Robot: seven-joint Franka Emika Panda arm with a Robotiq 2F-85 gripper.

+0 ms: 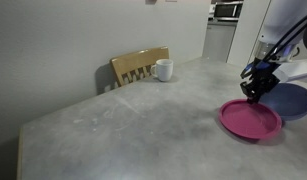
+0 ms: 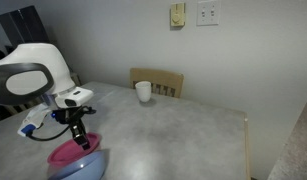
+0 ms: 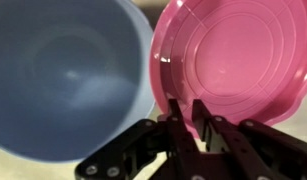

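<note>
A shallow pink dish shows left of a blue bowl in exterior view 1, close beside it. In the wrist view the pink dish fills the right side and the blue bowl the left. My gripper is at the pink dish's near rim, its fingertips parted with a gap between them. Whether the rim runs between the fingers cannot be told. Exterior view 2 has the gripper over the pink dish, with the blue bowl in front.
A white mug stands at the table's back edge by a wooden chair. The grey table is bare across its middle and left.
</note>
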